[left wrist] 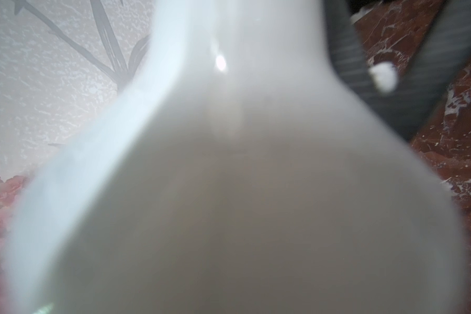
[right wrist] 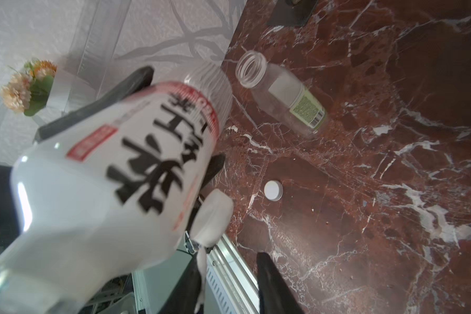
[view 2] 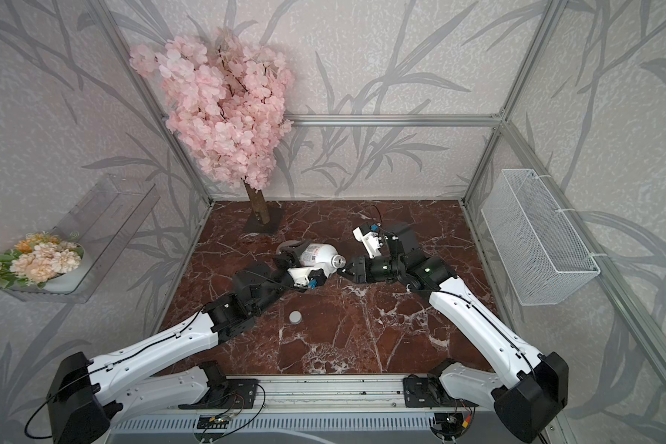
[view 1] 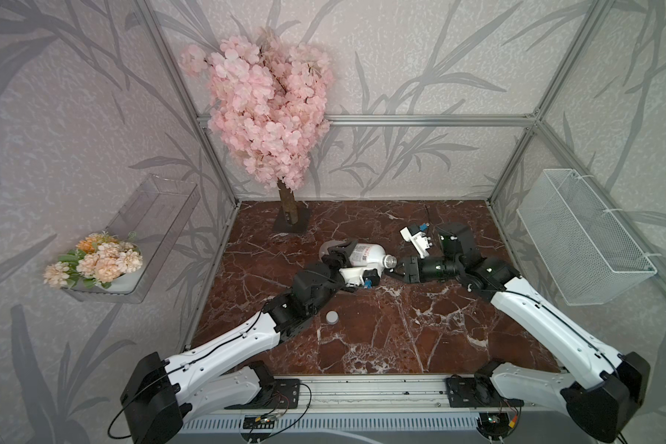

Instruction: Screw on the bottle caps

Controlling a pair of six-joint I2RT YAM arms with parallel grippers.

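Note:
A white bottle [view 1: 367, 256] with red and black print lies tilted on its side above the table, its neck end toward my right arm. My left gripper [view 1: 345, 260] is shut around its body, and the bottle fills most of the left wrist view. Close beside the neck end, my right gripper [view 1: 393, 273] stands partly open; in the right wrist view its blurred dark fingers [right wrist: 273, 285] show at the bottom edge. Whether a cap sits on the bottle, I cannot tell. A loose white cap [right wrist: 273, 190] lies on the table. Beyond it rests a clear open bottle [right wrist: 290, 100] with a green label.
At the back left stands a pink blossom tree [view 1: 270, 111]. A clear wall tray [view 1: 155, 222] with flowers hangs left, and a white mesh basket [view 1: 588, 236] hangs right. The front and right of the marble table [view 1: 451, 325] are clear.

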